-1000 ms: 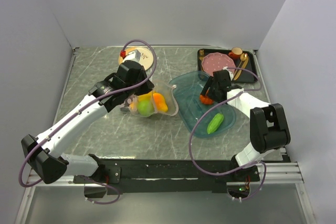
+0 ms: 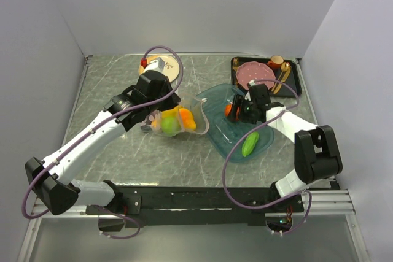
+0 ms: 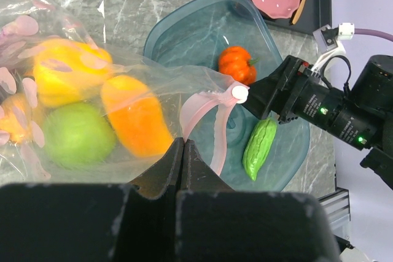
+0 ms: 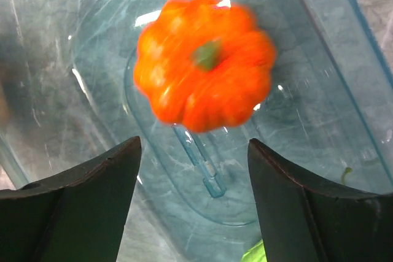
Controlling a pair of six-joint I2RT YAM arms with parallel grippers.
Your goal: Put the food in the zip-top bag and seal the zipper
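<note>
The clear zip top bag (image 3: 202, 78) lies with its mouth towards the bin, a white slider (image 3: 240, 94) at one corner. Through its film show a yellow pepper (image 3: 69, 70), a green fruit (image 3: 78, 134) and an orange mango-like fruit (image 3: 136, 115). My left gripper is shut at the bag's mouth, the thin edge meeting its fingertips. An orange pumpkin (image 4: 202, 65) sits over the blue clear bin (image 2: 215, 128). My right gripper is open, its fingers apart and the pumpkin just beyond them, with nothing in the gap.
A green bumpy vegetable (image 2: 250, 143) lies in the bin's near part. Behind the bin stands a black tray (image 2: 295, 84) with a pink plate (image 2: 254, 73), a cup and cutlery. Bare counter (image 2: 166, 167) stretches in front of the bag.
The right gripper has shifted a little to the left and front, and the pumpkin a little to the left and back, in the top view. The left arm and the bag look unmoved.
</note>
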